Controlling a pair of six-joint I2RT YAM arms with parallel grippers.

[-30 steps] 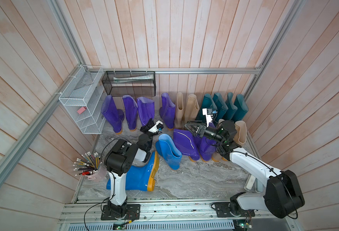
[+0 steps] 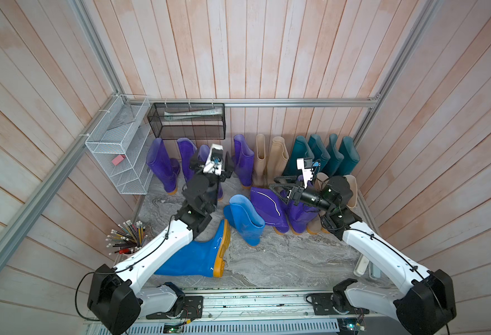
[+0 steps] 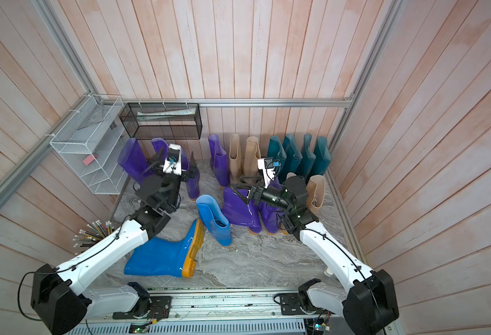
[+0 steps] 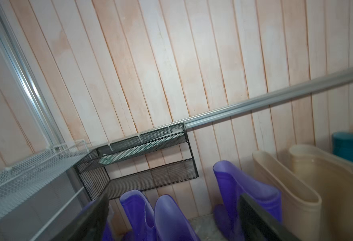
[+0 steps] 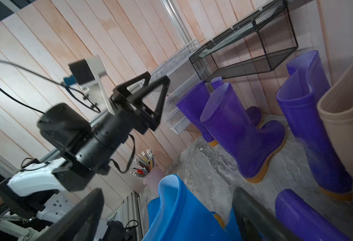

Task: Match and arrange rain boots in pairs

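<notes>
My left gripper [image 2: 214, 163] is raised high before the back row, open and empty, and partly hides a purple boot [image 2: 203, 150]. More purple boots stand along the back: one at far left [image 2: 161, 162], one beside it [image 2: 186, 153], and one [image 2: 243, 160] left of the beige pair [image 2: 269, 159]. Several teal boots [image 2: 329, 156] fill the back right. My right gripper [image 2: 279, 187], open with nothing held, hangs over a leaning purple boot [image 2: 265, 206] and another purple boot [image 2: 301, 215]. A blue boot [image 2: 246, 217] stands upright mid-table; a larger-looking blue boot [image 2: 192, 259] lies on its side.
A white wire rack [image 2: 120, 145] and black mesh basket [image 2: 187, 120] flank the back left corner. A cup of pencils [image 2: 131, 234] sits at the left edge. Beside the right arm stands a beige boot [image 2: 349, 189]. Front-centre table is free.
The left arm has swung up and outward from low by the purple boots, lifting its gripper. The right arm moved only slightly.
</notes>
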